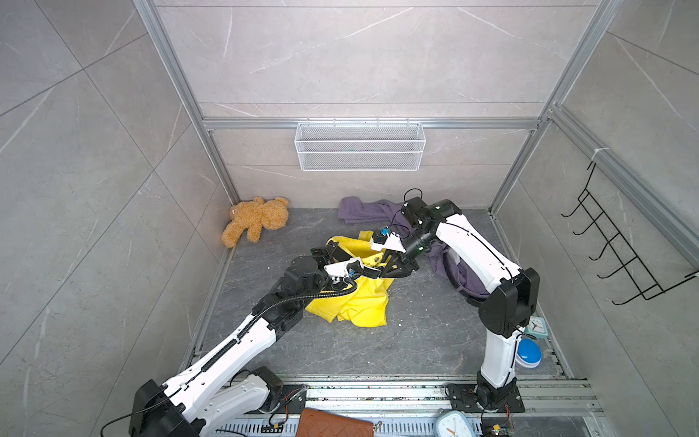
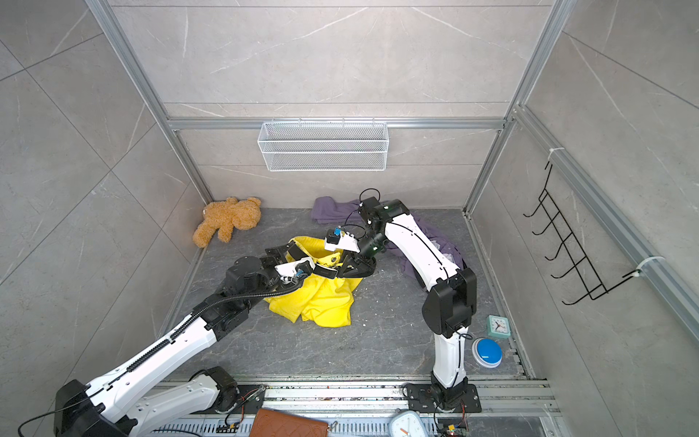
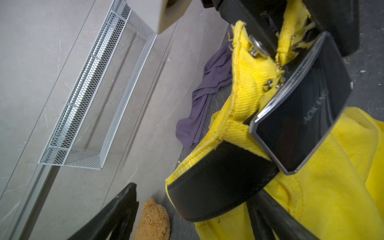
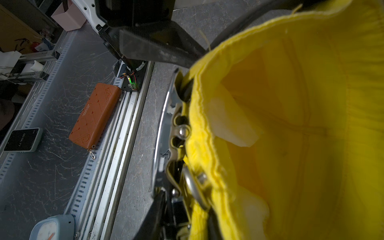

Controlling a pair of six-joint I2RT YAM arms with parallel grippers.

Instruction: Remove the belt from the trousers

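Note:
Yellow trousers (image 1: 356,309) lie mid-table, waistband raised between both grippers. Their black belt (image 3: 218,182) with a chrome-framed dark buckle (image 3: 304,102) runs along the waistband in the left wrist view; the buckle's metal back (image 4: 182,132) shows in the right wrist view. My left gripper is part open at the belt's strap, fingertips either side of it. My right gripper is shut on the waistband and belt by the buckle, its fingertips partly hidden.
A teddy bear (image 1: 255,218) sits back left, purple cloth (image 1: 364,209) lies back and right. A wire basket (image 1: 359,145) hangs on the back wall. A blue button (image 1: 529,352) is front right. The front table has a brown wallet and a clock on it.

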